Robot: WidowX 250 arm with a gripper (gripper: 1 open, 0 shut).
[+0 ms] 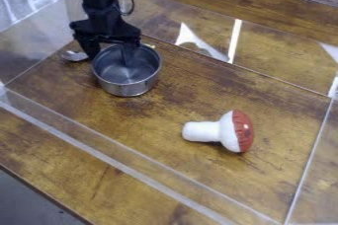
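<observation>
A steel pot [128, 83] stands on the wooden table at the upper left. My dark gripper [109, 46] is low at the pot's back-left rim, partly over its opening; I cannot make out its fingertips or whether they hold anything. A small shiny metal object [75, 55], perhaps a spoon, lies just left of the pot, partly hidden by the gripper.
A white toy mushroom with a red cap [230, 131] lies on its side at the right. Clear plastic panels and strips edge the work area. The middle and front of the wooden table [145, 155] are clear.
</observation>
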